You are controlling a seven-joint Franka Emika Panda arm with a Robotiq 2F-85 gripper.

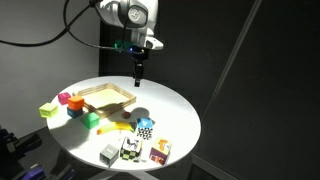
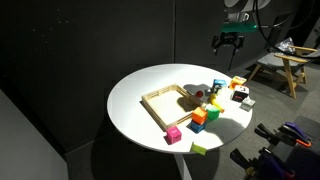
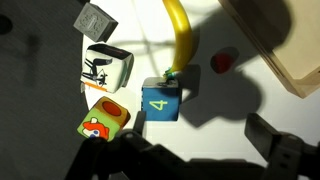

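My gripper stands open above the round white table, its two dark fingers wide apart with nothing between them. In the wrist view, a blue block marked with a 4 sits near the left finger, well below it. The yellow banana reaches toward that block. A small dark red round thing lies to the right of the block. Exterior view 1 has the gripper high over the table, behind the blue block.
An open wooden tray occupies the table's back left. Toward the front are a black-and-white block, a grey block and a patterned block. Green, orange and pink blocks stand left. The table's right part is clear.
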